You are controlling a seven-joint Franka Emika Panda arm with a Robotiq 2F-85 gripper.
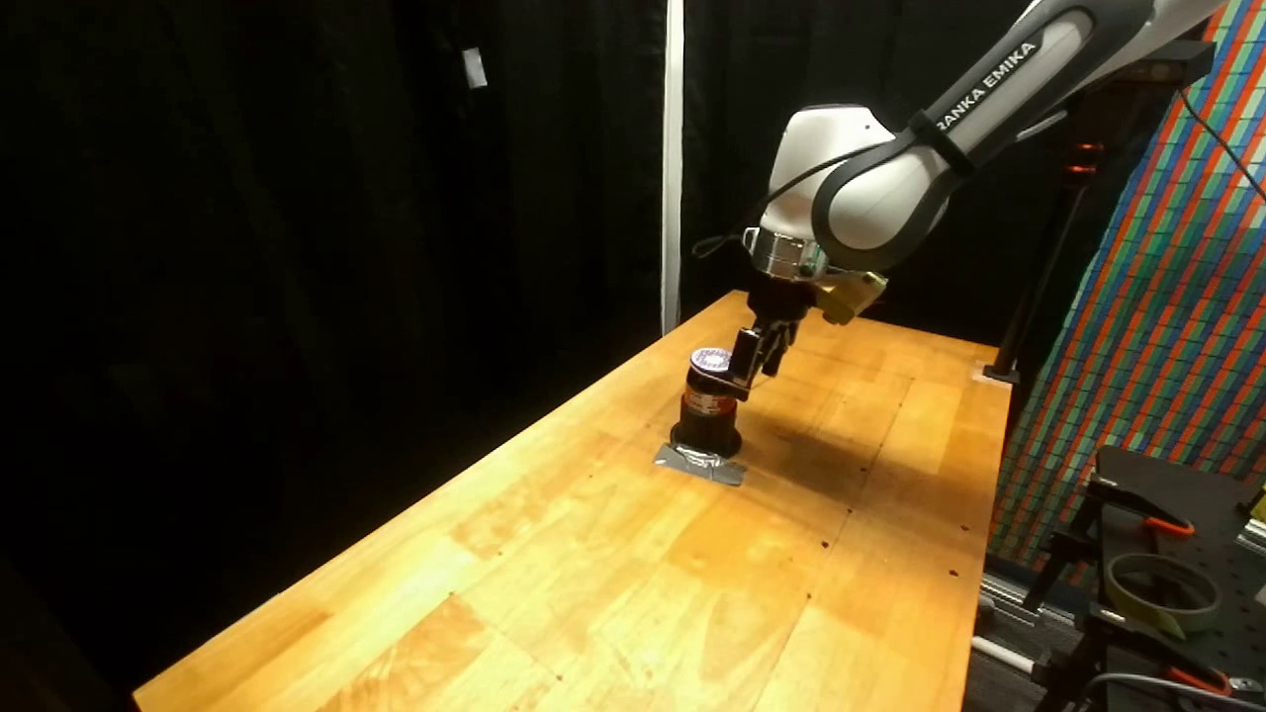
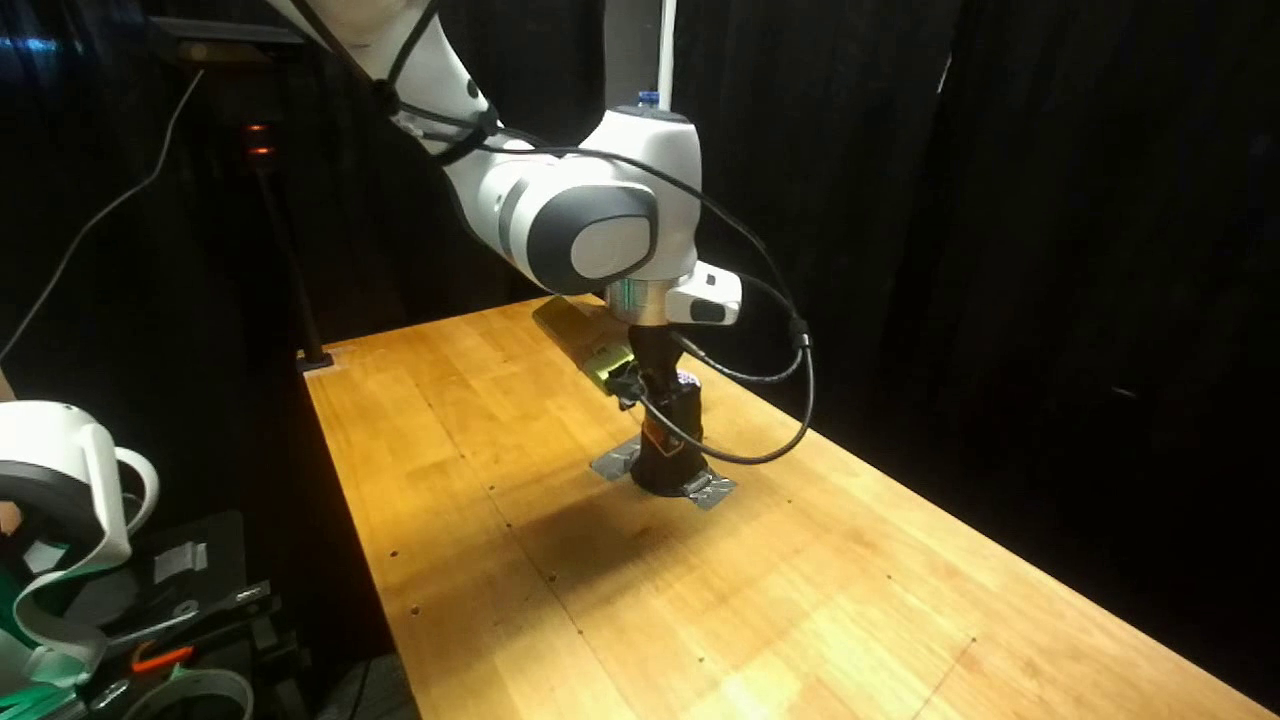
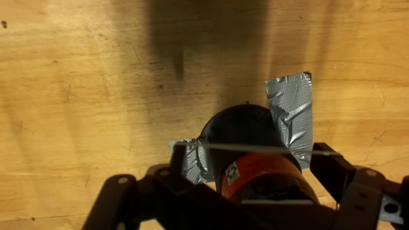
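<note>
A dark container [image 1: 707,415] with an orange band and a pale patterned top [image 1: 712,360] stands upright on the wooden table. Grey tape [image 3: 293,111] lies against its flared black base [image 3: 239,124]. My open gripper [image 1: 760,370] is at the upper right side of the container in exterior view 1. In the wrist view, the dark fingers [image 3: 331,168] are spread wide, with the orange band [image 3: 260,168] showing beyond them. A thin pale strip [image 3: 253,148] runs across between the fingertips; what it is I cannot tell. Exterior view 2 largely hides the fingers.
Wide bare areas of the table [image 1: 665,570] surround the container. A cable [image 2: 806,396] loops out from the wrist beside it. A dark side cart [image 1: 1187,522] with a tape roll [image 1: 1160,589] and clamps stands beyond the table's right edge.
</note>
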